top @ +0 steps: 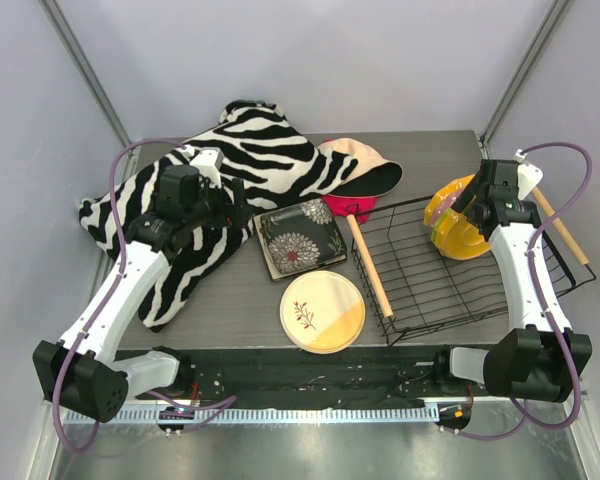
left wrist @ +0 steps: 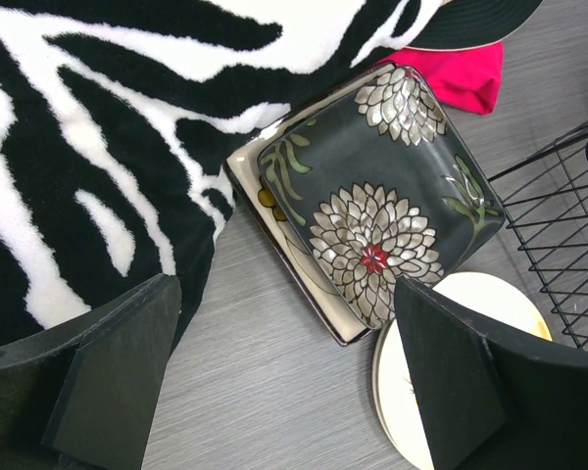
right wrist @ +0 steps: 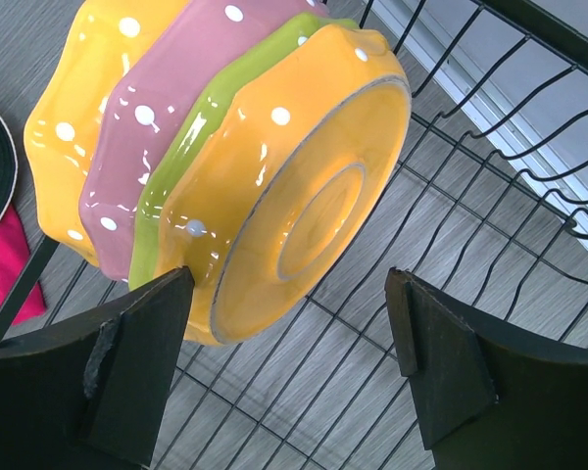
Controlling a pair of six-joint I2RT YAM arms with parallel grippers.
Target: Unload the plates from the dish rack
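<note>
In the dish rack (top: 420, 300), several scalloped, dotted plates stand tilted together at the right: a yellow one nearest (right wrist: 304, 196), then green (right wrist: 225, 93), pink (right wrist: 152, 108) and another yellow behind (right wrist: 69, 117). My right gripper is open just over them, its left finger close to the front yellow plate's lower edge. My left gripper is open and empty above the square flowered plates (top: 300, 237) on the counter, left of the rack. A round cream plate (top: 321, 312) lies flat in front of those.
A zebra-striped cloth (top: 160, 290) covers the back left. A cap (top: 365, 165) and red cloth (left wrist: 461, 78) lie behind the square plates. The rack's left and middle are empty, with a wooden handle (top: 369, 265) on the left side. Bare counter shows at the front left.
</note>
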